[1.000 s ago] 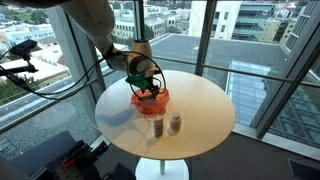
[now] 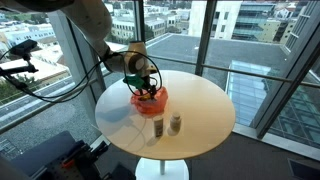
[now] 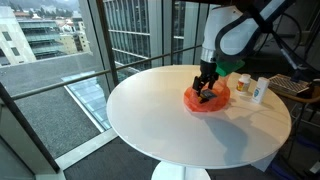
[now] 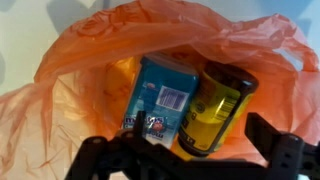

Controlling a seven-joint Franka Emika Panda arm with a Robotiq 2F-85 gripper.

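Observation:
An orange-red plastic bag (image 2: pixel 152 105) lies open on the round white table. Inside it, the wrist view shows a blue-topped pack with a barcode label (image 4: pixel 162 97) beside a yellow cylindrical container with dark ends (image 4: pixel 214 108). My gripper is open, its dark fingers (image 4: pixel 267 138) low in the wrist view on either side of the two items. Neither item is clamped. In exterior view 2 the gripper (image 3: pixel 205 88) is down at the bag (image 3: pixel 218 103), and the arm hides part of it.
Two small containers, one pale (image 2: pixel 175 123) and one greyish (image 2: pixel 158 127), stand upright on the table near the bag. Much of the white tabletop (image 3: pixel 150 115) is bare. Large windows stand behind the table.
The arm and gripper have shifted only slightly at the bag. The bag and the two standing containers look the same as before.

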